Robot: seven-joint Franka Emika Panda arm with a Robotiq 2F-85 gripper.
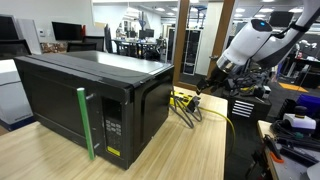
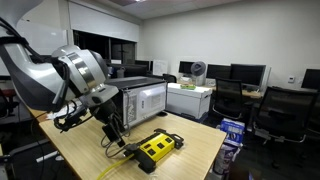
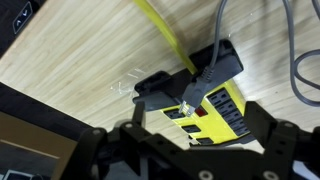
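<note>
A yellow and black power strip (image 2: 155,147) lies on the wooden table in exterior view 2. In the wrist view, the same strip (image 3: 222,110) runs diagonally below my gripper. A dark plug with a grey cord (image 3: 204,88) lies over the strip, between my fingers as seen from above; whether it is seated in a socket cannot be told. My gripper is open, with one finger (image 3: 138,118) on each side of the plug, and holds nothing. Exterior view 2 shows the gripper (image 2: 112,140) near the strip's left end.
A black microwave (image 1: 95,105) fills the table's left part in exterior view 1, a green strip on its front. A yellow cable (image 3: 165,32) and grey cord loops (image 3: 296,60) lie around the strip. The table's near part (image 1: 195,155) is clear.
</note>
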